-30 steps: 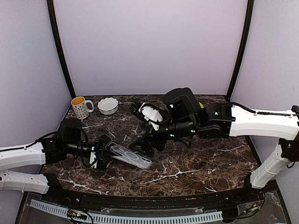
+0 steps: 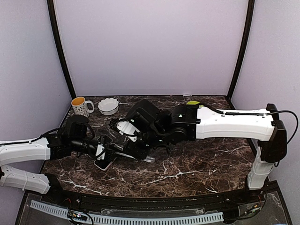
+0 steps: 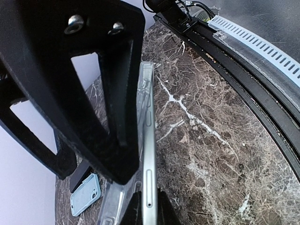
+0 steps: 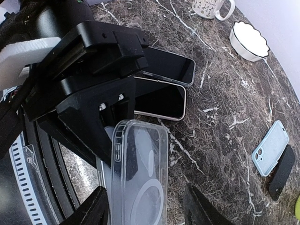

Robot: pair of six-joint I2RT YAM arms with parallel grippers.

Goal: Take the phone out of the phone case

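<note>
A phone partly out of a clear case with a ring on its back is held on edge, its bare silver side [image 3: 149, 140] facing up in the left wrist view. My left gripper [image 2: 110, 150] is shut on it. My right gripper [image 2: 136, 147] has come round the cased phone from the right, its fingertips on either side of it in the right wrist view, part open; whether they touch is unclear. Much of the phone is hidden by the grippers in the top view.
Two dark phones [image 4: 159, 98] lie side by side, with a light blue phone case [image 4: 269, 147] and a black item [image 4: 281, 173] elsewhere. A mug [image 2: 80, 107] and white bowl [image 2: 108, 106] stand at the back left. The front right is clear.
My right gripper has moved left onto the cased phone, which now appears turned more edge-on. My left gripper has shifted slightly.
</note>
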